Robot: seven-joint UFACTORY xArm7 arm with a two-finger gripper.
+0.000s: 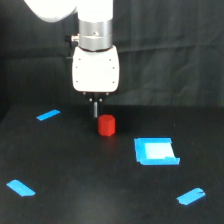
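The white gripper point(95, 101) hangs pointing down in the upper middle, its thin dark fingers just above and slightly left of a small red block point(106, 125). Whether the fingers are apart or closed is hard to make out. The red block stands on the black table point(100, 180).
A blue-edged patch with a white middle point(160, 151) lies right of the block. Blue tape strips lie at the left point(48, 114), front left point(21, 188) and front right point(191, 196). A dark curtain hangs behind. The front middle of the table is clear.
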